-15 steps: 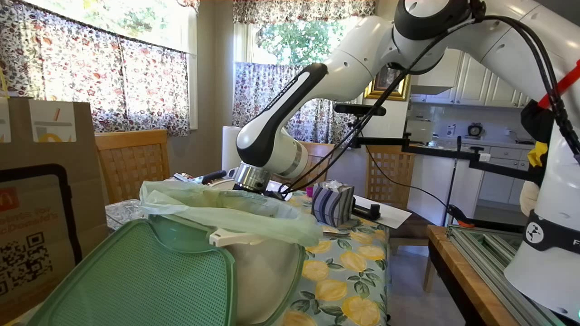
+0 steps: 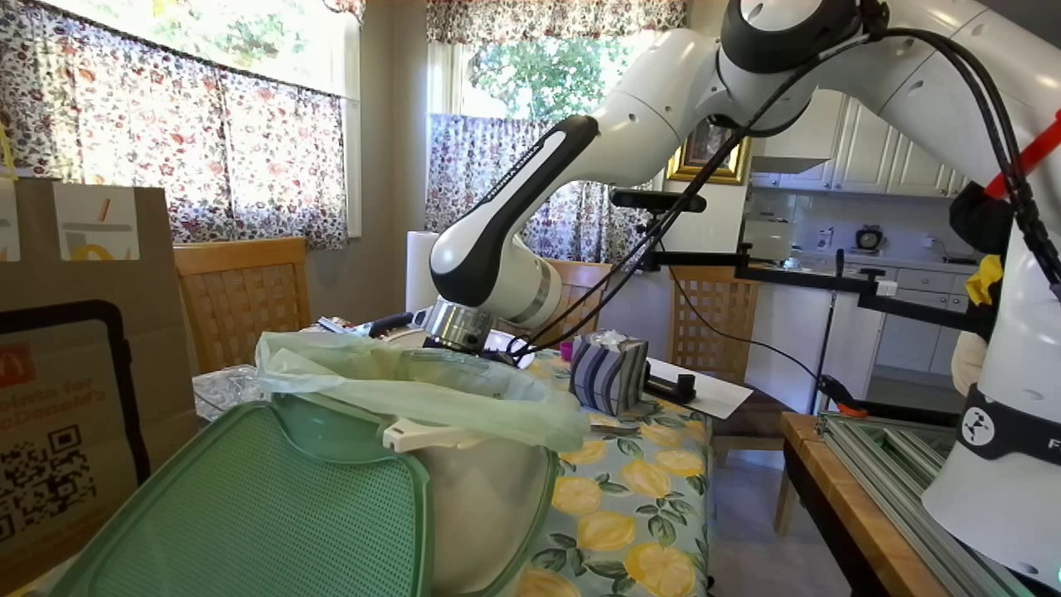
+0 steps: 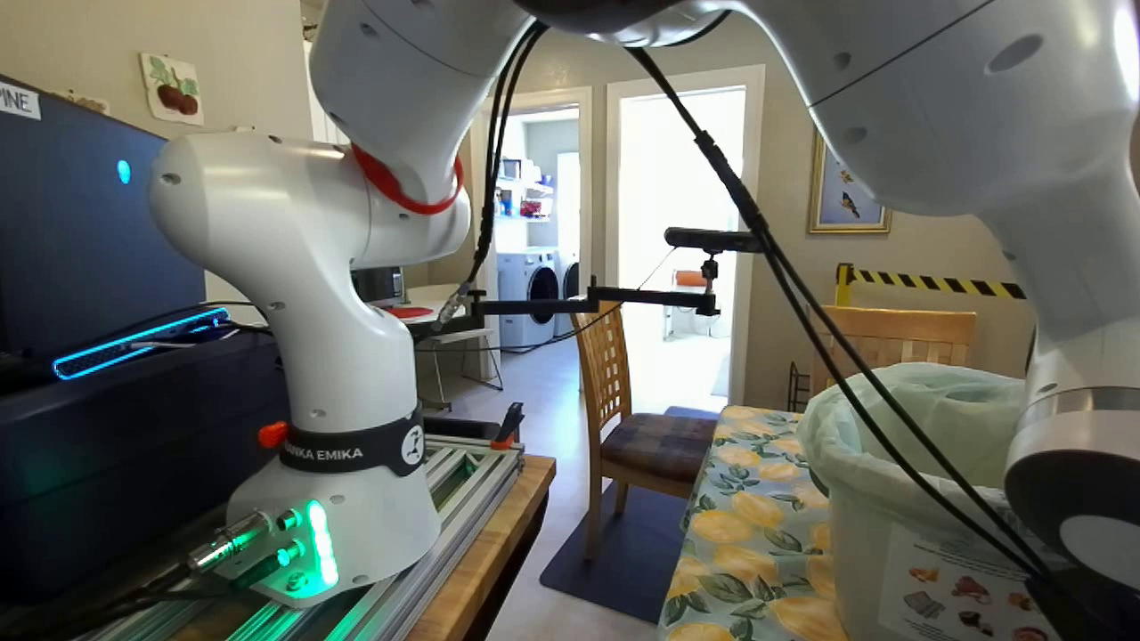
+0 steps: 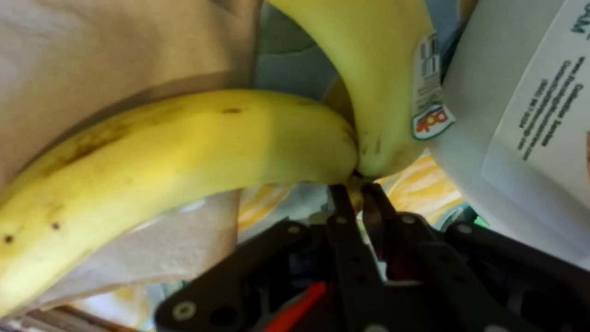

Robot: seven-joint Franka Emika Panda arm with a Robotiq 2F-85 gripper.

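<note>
Two yellow bananas fill much of the wrist view: one banana [image 4: 182,144] stretches left, and the other banana [image 4: 381,72] reaches up and carries a sticker. They meet at their ends just ahead of my gripper. A narrow gap separates the two dark fingertips [image 4: 338,198], right at that joint. The stem appears to lie there, but whether the fingers grip it cannot be made out. From exterior view 1, the bin hides the gripper and the bananas; only the wrist above them shows.
Close on the right in the wrist view stands a white bin wall [image 4: 475,99] with a printed label. The lined bin [image 2: 477,507] has its green lid [image 2: 268,517] hanging open. Beyond it sit a striped tissue box [image 2: 608,373] and a white sheet of paper.
The arm's wrist has shifted very slightly left and down in exterior view 1. Everything else there looks the same.
</note>
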